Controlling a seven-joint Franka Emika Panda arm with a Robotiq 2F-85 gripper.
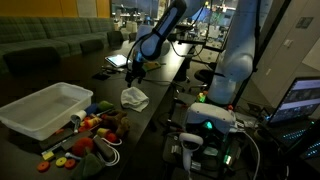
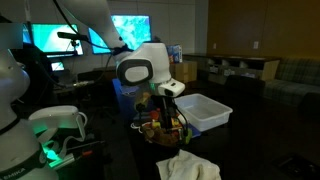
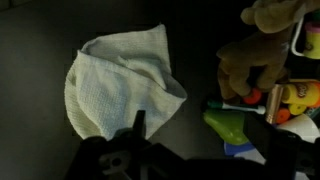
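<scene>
A crumpled white cloth lies on the dark table; in the wrist view the cloth fills the left side, partly folded over itself. My gripper is open, its two dark fingers wide apart with a green item and some bare table visible between them. It hangs above the table close to the cloth, and the left fingertip overlaps the cloth's lower right edge in the wrist view. Exterior view 2 shows the cloth at the bottom, in front of the lowered gripper.
A white bin stands on the table. Beside it is a pile of toys, among them a brown plush toy and a green item between my gripper's fingers in the wrist view. Dark table around the cloth is mostly clear.
</scene>
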